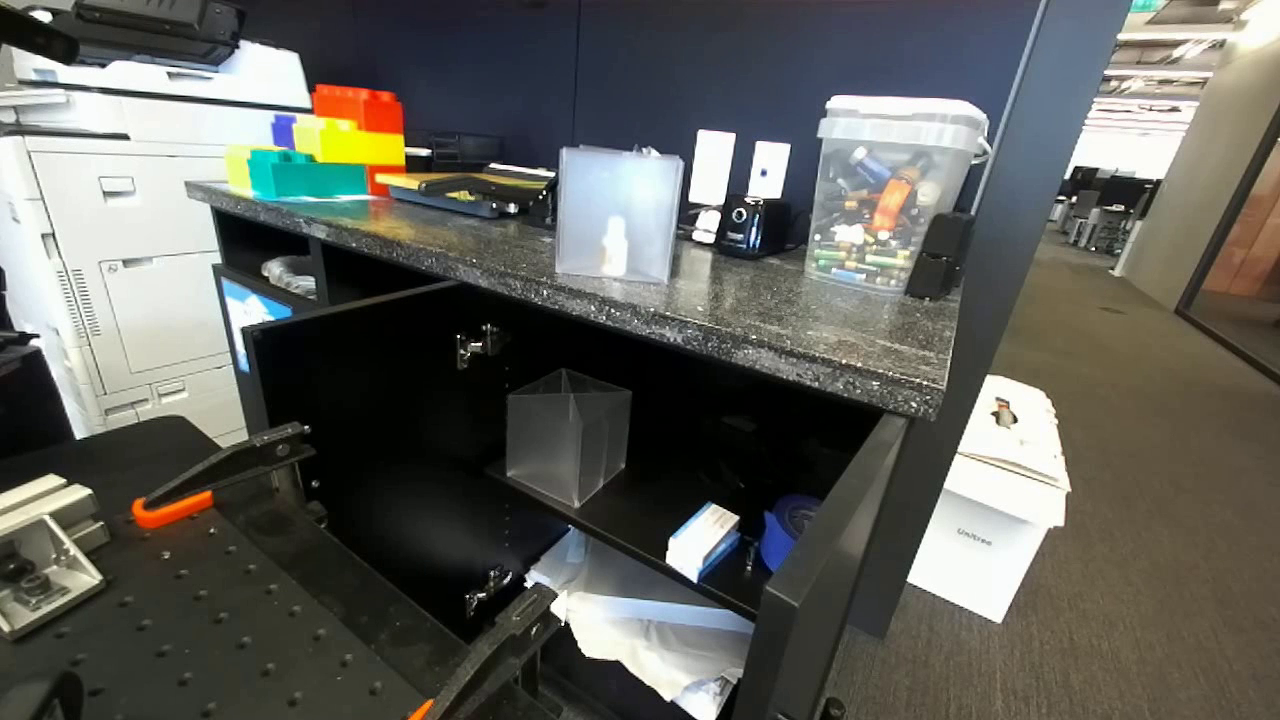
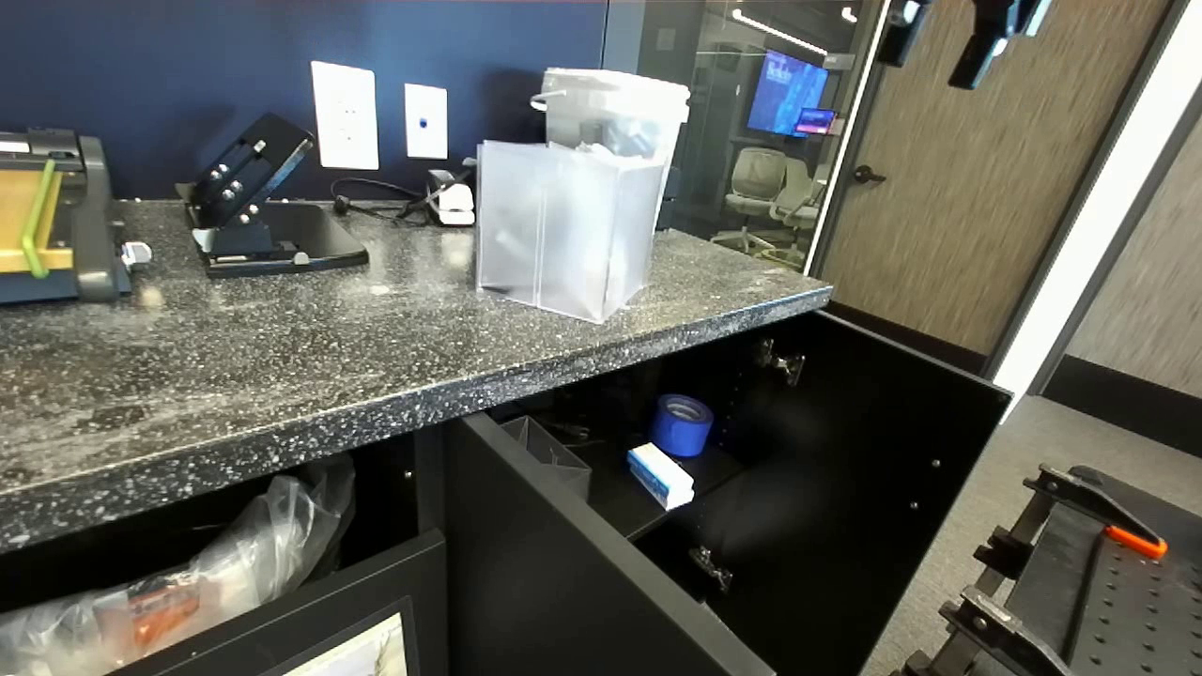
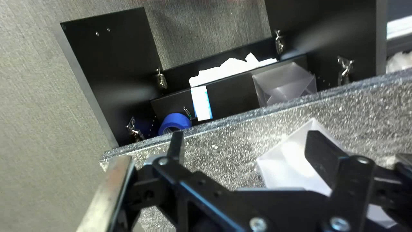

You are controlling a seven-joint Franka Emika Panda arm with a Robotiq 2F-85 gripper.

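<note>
My gripper is open in the wrist view, its two dark fingers wide apart with nothing held between them. It looks down over the speckled counter. A translucent box stands on the counter, partly behind the right finger in that view. Exterior view 2 shows the gripper's dark fingertips at the top right, high above and clear of the counter. Inside the open cabinet, a second translucent box rests on the shelf. On the same shelf are a small white and blue box and a blue tape roll.
Both cabinet doors stand open, including the right door. A lidded bucket of batteries, a hole punch and toy blocks occupy the counter. White crumpled material lies below the shelf. Counter space left of the upper box holds the hole punch and toy blocks.
</note>
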